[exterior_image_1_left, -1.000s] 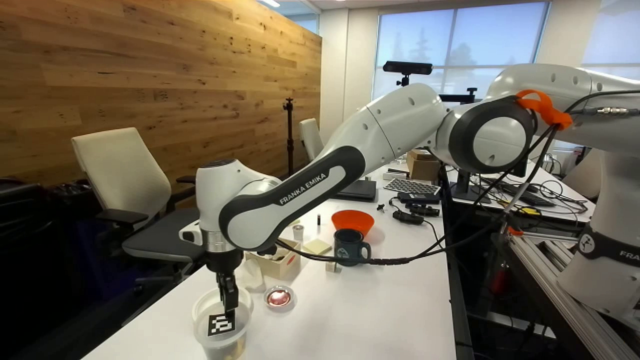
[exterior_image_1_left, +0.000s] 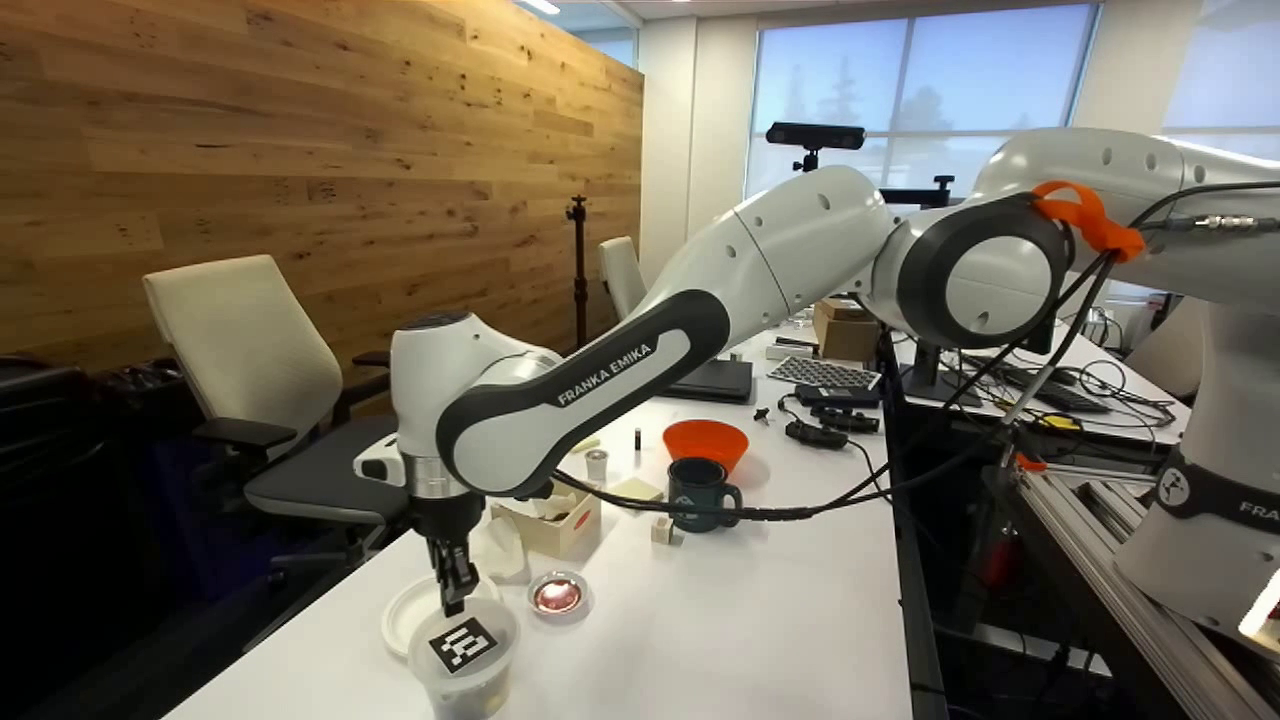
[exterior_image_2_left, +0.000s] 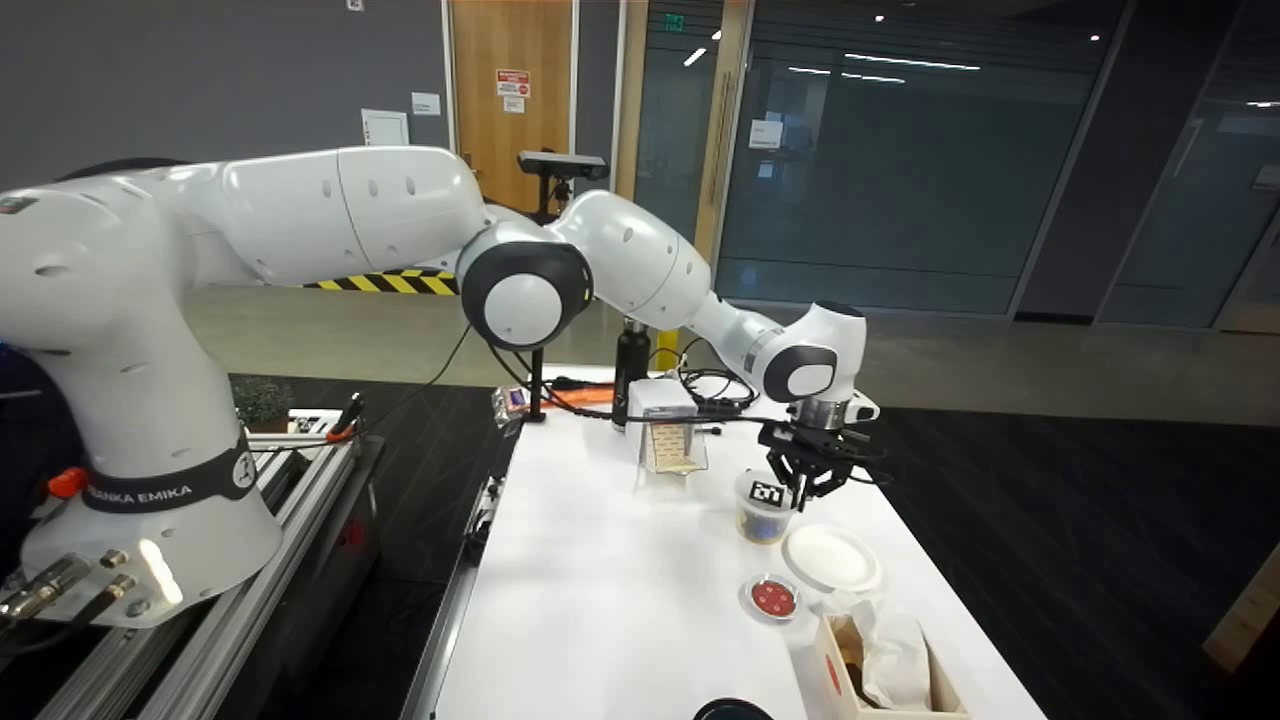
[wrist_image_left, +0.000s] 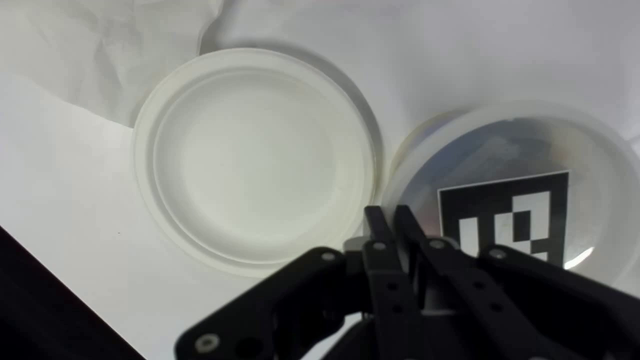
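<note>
A round tub (exterior_image_2_left: 764, 524) stands on the white table with a translucent lid (wrist_image_left: 591, 150) over it, which bears a black-and-white square marker (exterior_image_1_left: 463, 644). At the lid's plate-side edge my gripper points down, its fingers (wrist_image_left: 379, 228) nearly together with the lid's rim between them. Seen from above, the lid sits offset from the tub's rim, which shows past its edge; whether it is fully lifted off I cannot tell. An empty white plate (wrist_image_left: 252, 162) lies right beside the tub.
A small dish with red contents (exterior_image_2_left: 774, 598) and an open box with white paper (exterior_image_2_left: 834, 666) stand near the plate. Farther along are a dark mug (exterior_image_1_left: 698, 494) and an orange bowl (exterior_image_1_left: 705, 442). Table's middle is clear.
The lid and its marker have shifted right in exterior view 1, and the marker has turned. My gripper has risen slightly and now stands at the lid's far edge.
</note>
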